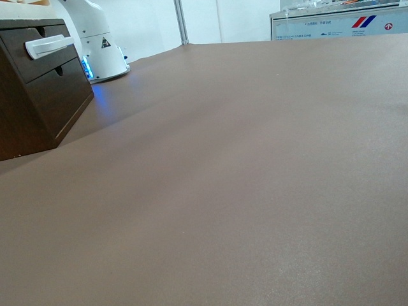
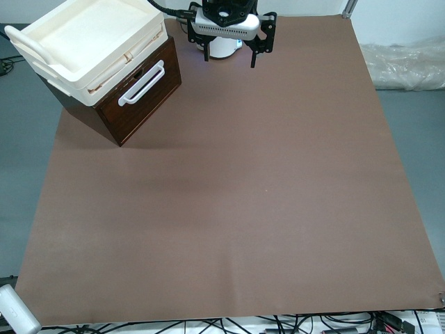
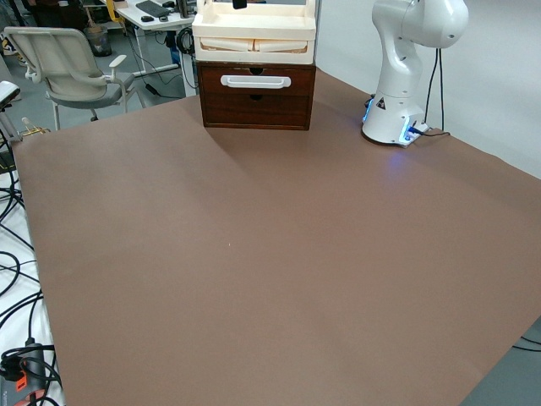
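My gripper (image 2: 229, 56) hangs over the back of the table in the left view, black with a silver housing; its two fingers point down, apart, with nothing visible between them. Left of it a dark wooden drawer cabinet (image 2: 142, 115) with a white handle (image 2: 142, 83) carries a white plastic bin (image 2: 83, 38) on top. The cabinet (image 1: 35, 95) also shows in the top view and, with both drawers closed, in the right view (image 3: 254, 110). The white arm base (image 3: 393, 118) stands beside it.
The brown tabletop (image 2: 236, 209) is bare and clear. Cables (image 3: 21, 279) run along one edge outside it. A wall is behind the arm; an office chair (image 3: 80, 76) stands beyond the table in the right view.
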